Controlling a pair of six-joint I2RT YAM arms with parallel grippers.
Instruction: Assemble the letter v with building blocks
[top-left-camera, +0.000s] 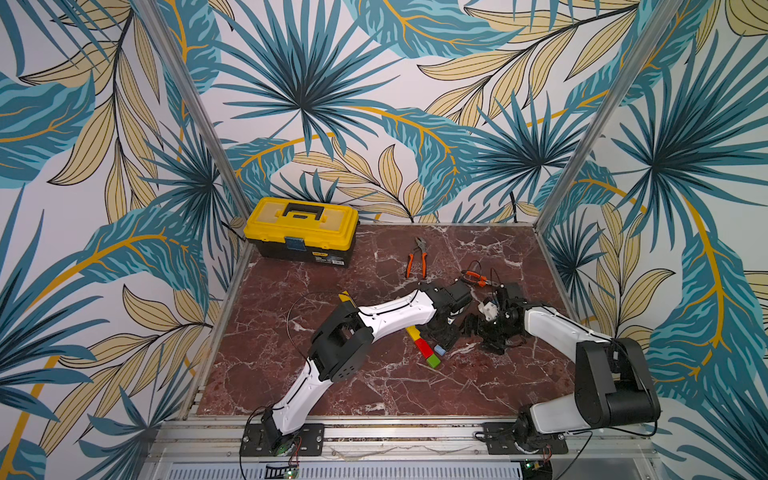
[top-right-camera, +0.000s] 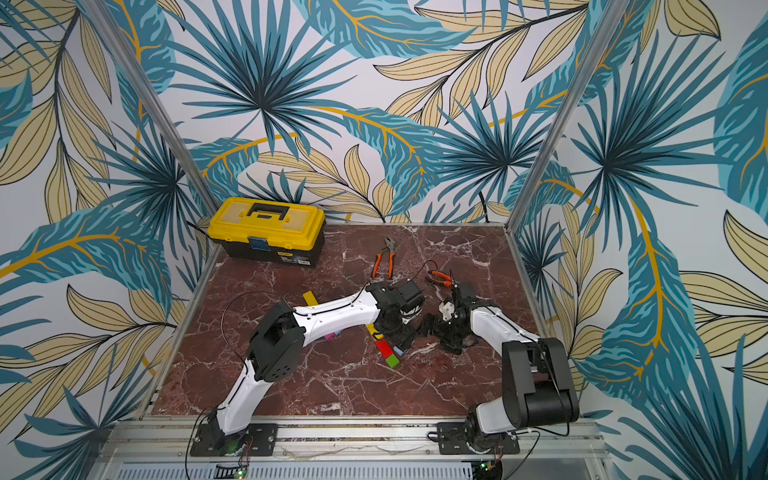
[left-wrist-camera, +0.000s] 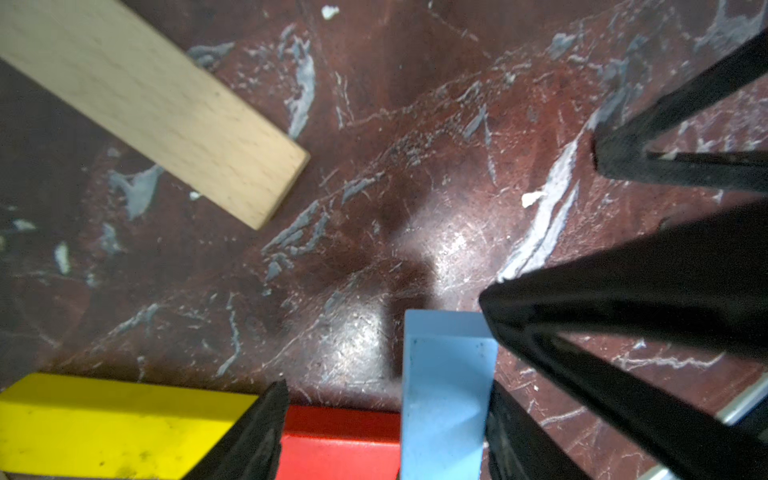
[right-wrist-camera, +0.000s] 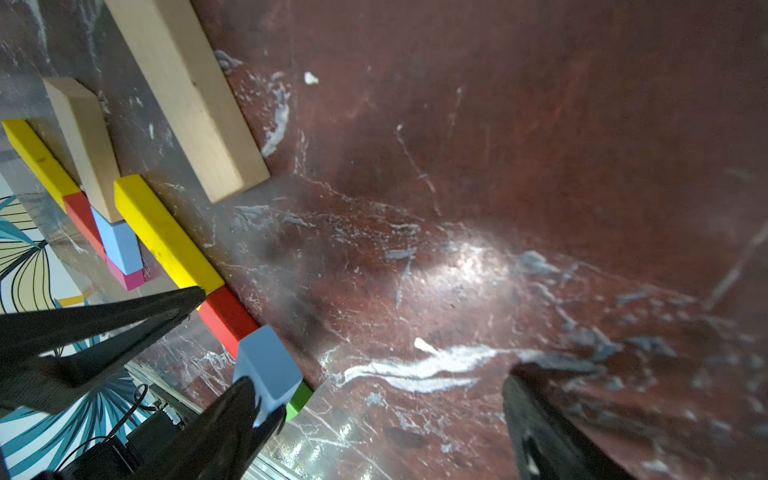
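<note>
A slanting row of yellow (right-wrist-camera: 168, 232), red (right-wrist-camera: 228, 318) and green (right-wrist-camera: 299, 400) blocks lies on the table. A light blue block (left-wrist-camera: 448, 392) stands close against the row by its red and green part. My left gripper is part open over it; the block is near its right-hand finger, with a gap towards the other finger. My right gripper is open, with bare table between its fingers; its left finger overlaps the blue block's lower end in the right wrist view. In the left wrist view, black fingers (left-wrist-camera: 624, 288) of the right gripper reach close to the block.
Further left lie another yellow block (right-wrist-camera: 40, 160), red block (right-wrist-camera: 84, 220), blue block (right-wrist-camera: 120, 246), magenta block (right-wrist-camera: 126, 276) and a wooden block (right-wrist-camera: 84, 144). A longer wooden block (right-wrist-camera: 188, 96) lies nearby. Pliers (top-left-camera: 417, 260) and a toolbox (top-left-camera: 301, 232) stand behind.
</note>
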